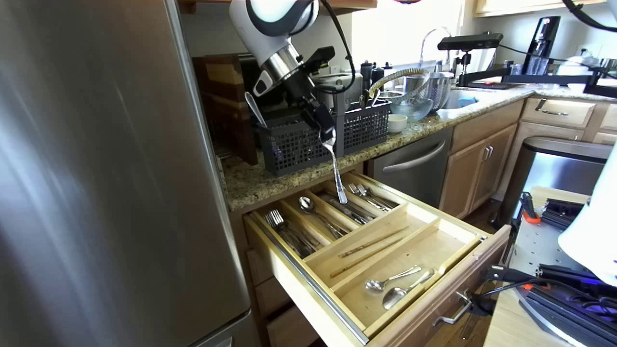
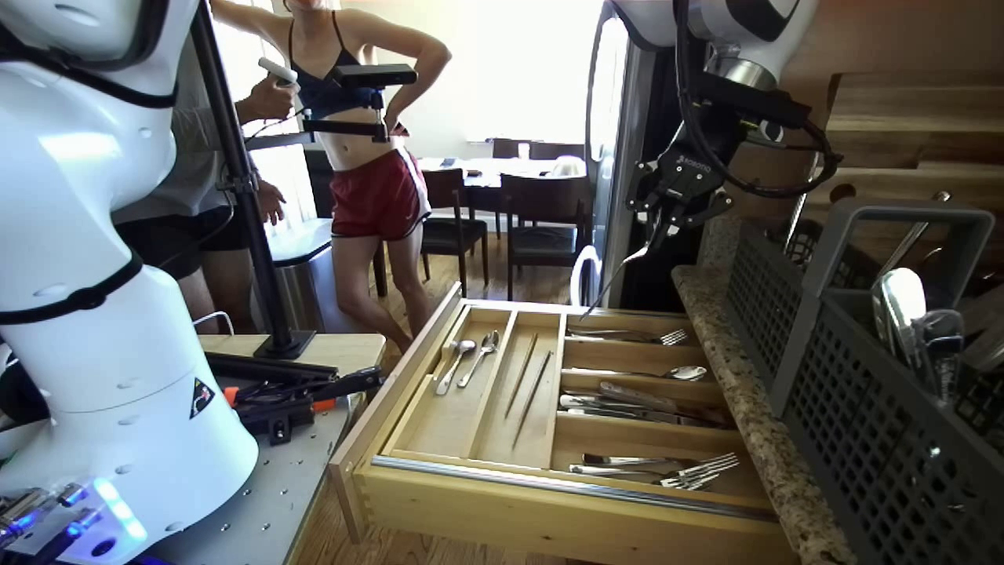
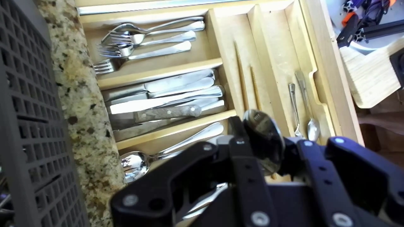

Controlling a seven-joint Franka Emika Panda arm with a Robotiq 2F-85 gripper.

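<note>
A shiny metal spoon hangs from my gripper (image 1: 327, 128), which is shut on it near the bowl. In exterior view 1 the spoon (image 1: 336, 170) points handle-down above the open drawer (image 1: 315, 306). Its handle end appears over the knives, though its exact height is hard to judge. Exterior view 2 shows the thin handle (image 2: 616, 276) slanting down from the fingers. Up close in the wrist view, the spoon's bowl (image 3: 267, 134) sits between the black fingers. Below, the drawer has compartments with forks (image 3: 151, 41), knives (image 3: 166, 94) and large spoons (image 3: 134, 164).
Two chopsticks (image 1: 370, 243) lie in a long front compartment, and two small spoons (image 1: 399, 286) in the one beside it. A grey utensil basket (image 1: 295, 147) stands on the granite counter (image 1: 246, 182) behind the drawer. The fridge (image 1: 115, 173) rises at the left.
</note>
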